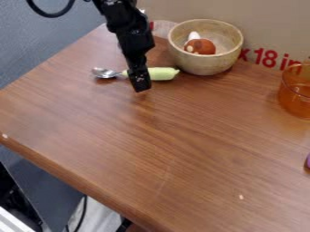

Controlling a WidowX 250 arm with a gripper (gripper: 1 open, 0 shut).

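Observation:
My black gripper (140, 82) hangs over the left rear of the wooden table, in front of the handle of a metal scoop (104, 72) with a pale green handle (162, 73). The scoop's head shows left of the gripper and the handle extends to its right; the middle is hidden behind it. Whether the fingers are open or shut I cannot tell.
A light bowl (205, 64) holding a brown round item (204, 48) and a white piece stands at the back. An orange translucent container (295, 95) is at the right edge. The table's (158, 154) front and middle are clear.

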